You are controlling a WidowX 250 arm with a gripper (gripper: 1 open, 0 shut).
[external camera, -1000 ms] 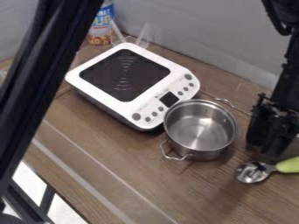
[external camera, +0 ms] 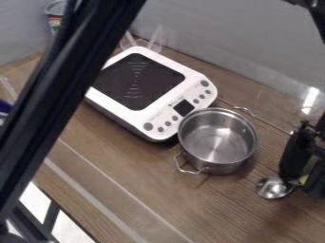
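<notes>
My black gripper is at the right edge, beside the handle end of a steel ladle whose bowl rests on the wood counter. The ladle's green handle is mostly hidden behind the gripper, and whether the fingers are open or closed on it is unclear. A steel pot with two side handles stands left of the gripper, just right of a white induction cooker with a black top and buttons.
A black frame bar crosses the left of the view. A grey wall runs behind the counter, whose front area is clear. A container is partly hidden at the upper left.
My gripper has come down and to the right onto the ladle's handle, covering most of the green part. The pot and cooker look unmoved.
</notes>
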